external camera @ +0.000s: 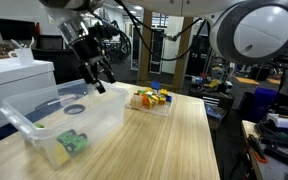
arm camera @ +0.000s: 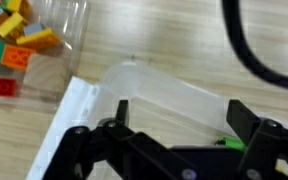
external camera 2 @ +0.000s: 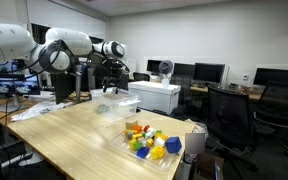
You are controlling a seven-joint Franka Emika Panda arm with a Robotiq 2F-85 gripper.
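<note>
A large clear plastic bin (external camera: 102, 113) stands at the left of the table in exterior view 1, with green pieces (external camera: 72, 141) lying inside it. My gripper (external camera: 96, 84) hangs above the bin near its rim. In the wrist view the gripper is open, its fingers (arm camera: 114, 132) wide apart and nothing held between them. Below them run the bin's pale translucent rim (arm camera: 164, 88) and a green piece (arm camera: 230, 143), partly hidden by the right finger. A clear tray of colourful blocks (external camera 2: 152, 138) sits away from the bin.
Bare wooden table (external camera: 164, 140) lies in front of the bin and tray. A black cable (arm camera: 246, 45) loops across the wrist view's upper right. A white box (external camera 2: 156, 96) stands behind the bin in exterior view 2.
</note>
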